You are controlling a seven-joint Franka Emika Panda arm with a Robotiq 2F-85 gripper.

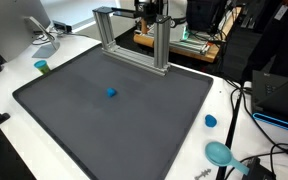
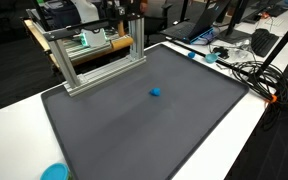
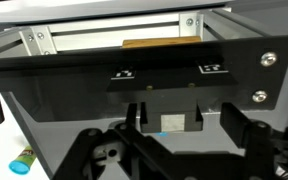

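Note:
In the wrist view my gripper stands part open over the front edge of a black rack. A pale patch with a bit of blue shows through the gap between its fingers; I cannot tell whether either finger touches the rack. A flat wooden piece lies in the rack's light frame behind the black bar. From outside, the rack rises on pale supports at the far edge of the grey mat, and the gripper's tips are hard to make out there.
A small blue object sits on the otherwise clear mat. Off the mat are a green cup-like item, a blue round piece and a turquoise dish. Cables lie at the right.

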